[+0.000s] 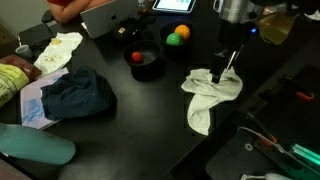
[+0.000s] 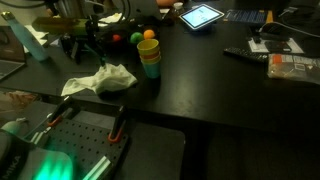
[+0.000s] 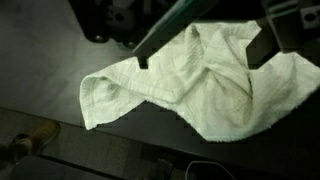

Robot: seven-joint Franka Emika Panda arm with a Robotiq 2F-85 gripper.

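Note:
A crumpled white cloth point(image 1: 207, 98) lies on the dark table near its front edge. My gripper point(image 1: 226, 68) has its fingers over the far part of the cloth. In the wrist view the gripper stands open, one finger at each side of the picture, with the cloth point(image 3: 215, 95) spread below and between them. Whether the fingertips touch the cloth I cannot tell. The cloth point(image 2: 105, 79) also shows in exterior view 2, to the left of stacked coloured cups point(image 2: 150, 58). In exterior view 1 my arm hides those cups.
Two black bowls stand behind the cloth, one with a red ball point(image 1: 137, 57), the other with an orange ball point(image 1: 183, 31) and a green ball point(image 1: 174, 39). A dark cloth bundle point(image 1: 78, 94) and a teal bottle point(image 1: 35, 143) are on the left. The table's middle is clear.

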